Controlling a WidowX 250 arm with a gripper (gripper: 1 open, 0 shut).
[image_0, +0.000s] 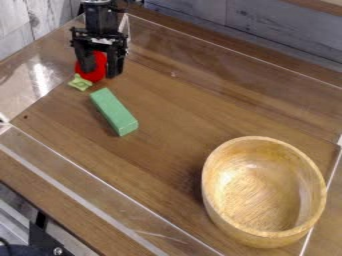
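Note:
At the upper left of the table, my black gripper (98, 52) is lowered over a red object (91, 66), partly covering it; whether the fingers are closed on it I cannot tell. A small light-green piece (80, 84) shows just below the red object. A green block (114, 111) lies on the wood to the lower right of the gripper.
A large pale wooden bowl (263, 191) stands at the lower right. The middle and upper right of the wooden table (227, 80) are clear. Walls border the table at the back, and its edge runs along the lower left.

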